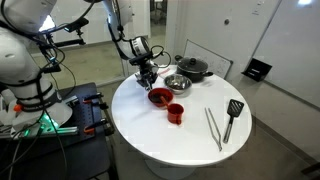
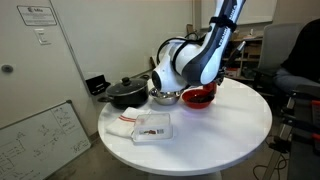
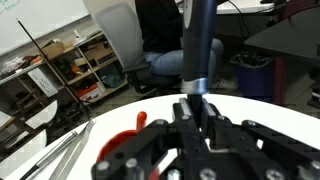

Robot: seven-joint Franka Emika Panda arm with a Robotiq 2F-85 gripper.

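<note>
In the wrist view my gripper is shut on a smooth, upright, handle-like object [image 3: 197,55], dark above with a silvery lower end. Its top runs out of the frame, so I cannot tell what it belongs to. From the first exterior view, the gripper [image 1: 149,83] hangs over the left side of the table, close to the far-left rim of a red bowl [image 1: 166,93]. The second exterior view shows that bowl [image 2: 190,101] below the arm; the fingertips are hard to make out there.
A red mug [image 1: 175,113] stands beside the bowl. Behind are a metal bowl [image 1: 176,83] and a black lidded pot [image 1: 188,66]. Tongs [image 1: 214,128] and a black spatula [image 1: 234,109] lie to the right. A clear container [image 2: 152,127] and white cloth [image 2: 124,122] occupy another side. The table's front is bare.
</note>
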